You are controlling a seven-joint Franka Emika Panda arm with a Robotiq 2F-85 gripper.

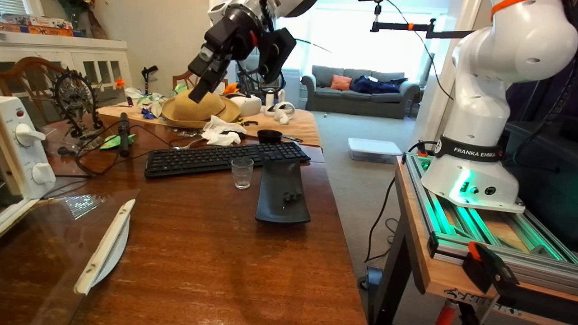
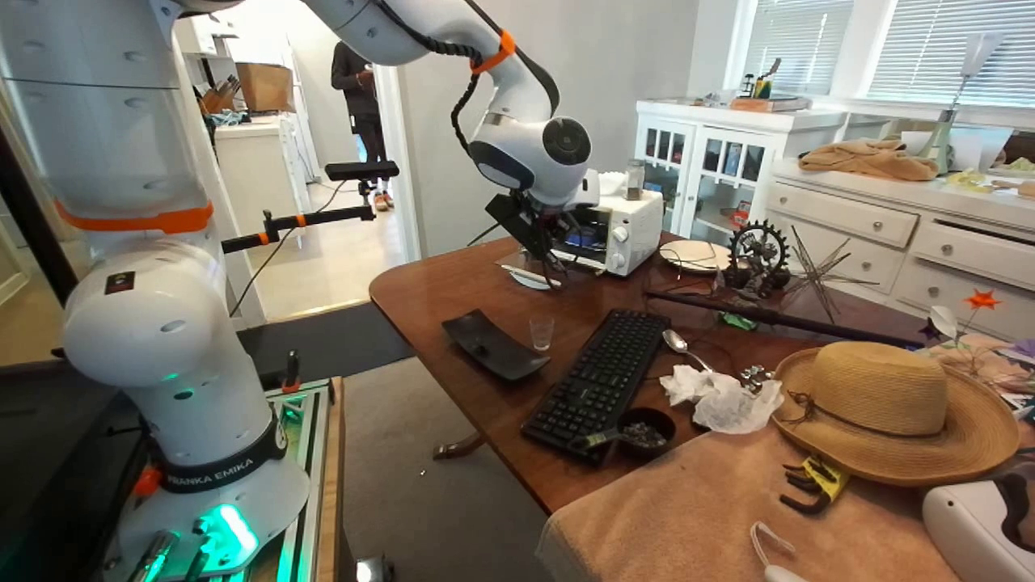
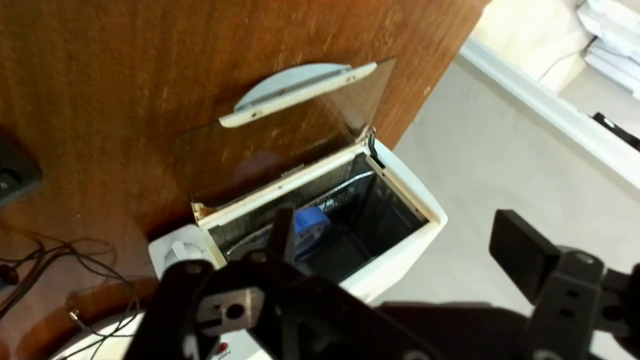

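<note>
My gripper is open, its fingers wide apart and no object held between them. In exterior view 1 the gripper hangs high in the air, its tips angled down to the left. The white toaster oven lies below in the wrist view, its glass door lowered onto the table. A blue object sits inside the oven, partly covered by one finger. A black curved tray with small dark items rests on the table near a clear glass.
A black keyboard lies beyond the glass. Cables spread beside the oven. A straw hat, a small black pan and white tissue crowd the far end. Bare tabletop lies between door and tray.
</note>
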